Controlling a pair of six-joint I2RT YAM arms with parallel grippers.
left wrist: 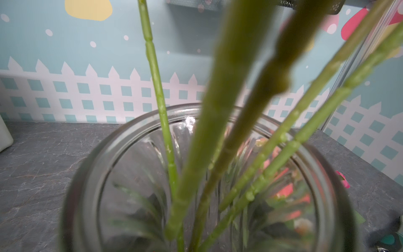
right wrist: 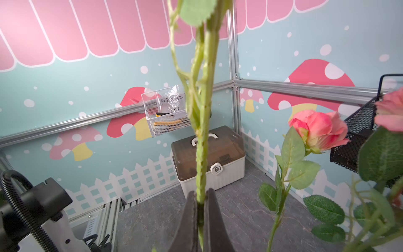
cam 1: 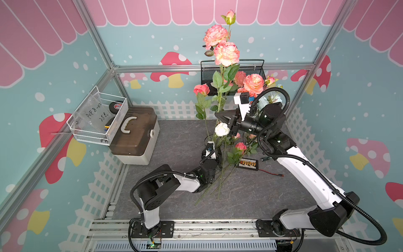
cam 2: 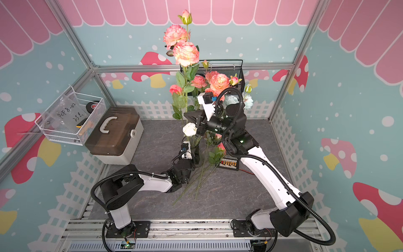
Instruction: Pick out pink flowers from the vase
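Observation:
Tall pink flowers [cam 1: 226, 53] rise above the rest, with a green stem [right wrist: 202, 155] running between the tips of my right gripper, which is shut on it. At the glass vase [left wrist: 81, 180], my left gripper [cam 1: 214, 150] sits low; its fingers do not show in its wrist view, so I cannot tell its opening. Several green stems [left wrist: 165, 138] stand in the vase mouth. A lone pink rose [cam 1: 201, 89], a white rose [cam 1: 221, 129] and more pink blooms [cam 1: 253, 84] are close to the right gripper. Pale blue flowers [cam 2: 247, 102] are partly hidden behind the right arm.
A pink rose [cam 1: 240, 146] and loose stems lie on the table right of the vase, near a small black board [cam 1: 248, 163]. A brown-lidded box [cam 1: 134, 136] and white basket [cam 1: 98, 119] stand left. The table's left middle is clear.

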